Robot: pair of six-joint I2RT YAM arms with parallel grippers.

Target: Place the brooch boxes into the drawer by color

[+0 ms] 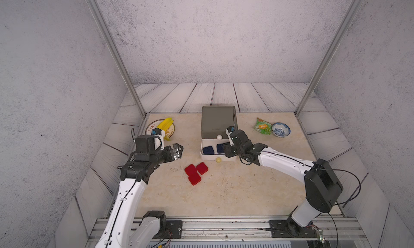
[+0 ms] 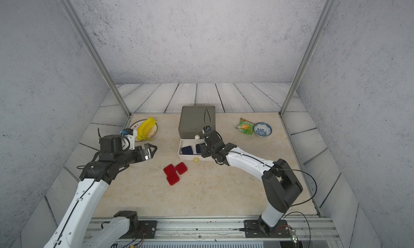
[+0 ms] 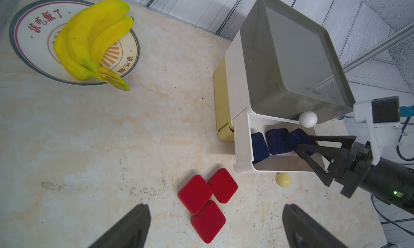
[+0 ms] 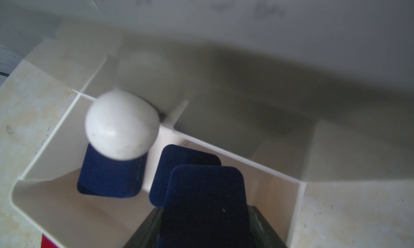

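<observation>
A white drawer sticks out below a grey-green cabinet. Two navy brooch boxes lie in it. A third navy box is between the fingers of my right gripper, held in or just over the drawer's right part; whether it is firmly gripped I cannot tell. Three red boxes lie together on the table, left and in front of the drawer. My left gripper hangs open and empty above the table, left of the drawer.
A plate with bananas is at the back left. A green snack bag and patterned bowl stand back right. The white knob and yellow knob are at the drawer. The table's front middle is clear.
</observation>
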